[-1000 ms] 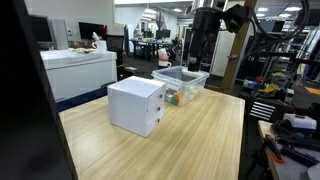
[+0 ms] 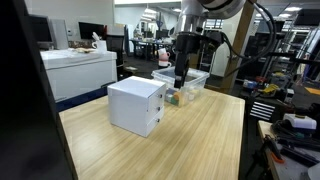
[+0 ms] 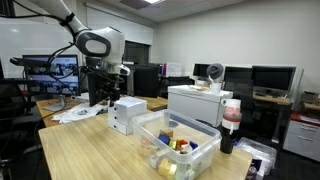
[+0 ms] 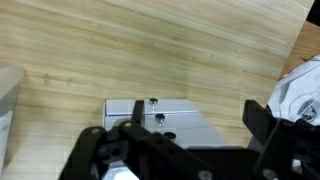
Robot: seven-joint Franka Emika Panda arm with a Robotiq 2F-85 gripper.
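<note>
A small white box (image 2: 137,107) with little knobs on its front stands on the wooden table; in exterior view 2 the same white box (image 3: 127,117) is left of centre. My gripper (image 2: 183,84) hangs above the table, close to the knobbed side of the box and clear of it. In the wrist view the open gripper has its fingers spread wide, with nothing held. Several dark knobs (image 4: 160,118) and part of the box's white face show between and below the fingers.
A clear plastic bin (image 3: 207,160) holding several coloured items stands beyond the box. A dark tumbler with a red-and-white top (image 3: 231,115) is behind it. Crumpled white material (image 4: 298,95) lies at the wrist view's right edge. Much of the front table (image 2: 200,140) is bare.
My arm has come left and down across the last second, bringing the gripper nearer to the white box. The box and bin have stayed in place.
</note>
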